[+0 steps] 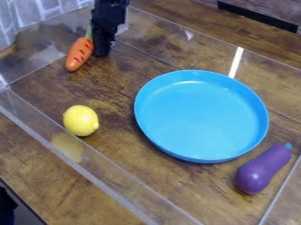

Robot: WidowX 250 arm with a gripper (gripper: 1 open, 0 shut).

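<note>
My black gripper [102, 46] reaches down from the top edge at the upper left, low beside an orange carrot [79, 54] that lies on the wooden table. Its tips are at the carrot's right side, near the green top. They are dark and small, so whether anything is between them is unclear.
A blue plate [201, 114] takes up the centre right. A yellow lemon [81, 120] lies at the lower left and a purple eggplant [262, 168] at the lower right. Clear plastic walls edge the left side. The wood between carrot and plate is bare.
</note>
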